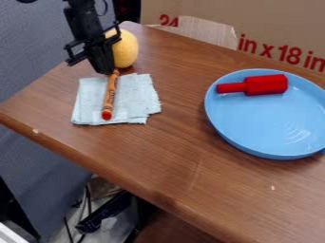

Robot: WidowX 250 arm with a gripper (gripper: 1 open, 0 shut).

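My black gripper (105, 65) hangs low at the upper left, its tip at the top end of an orange stick (109, 100), which lies on a folded pale cloth (137, 95). I cannot tell whether the fingers are open or shut. Behind the gripper, partly hidden, is a round yellow object (124, 46).
A blue plate (267, 128) with a red roller-like object (264, 84) on it sits on the right of the wooden table (178, 171). A cardboard box (254, 28) stands at the back. The table's middle and front are clear; its left edge is close to the cloth.
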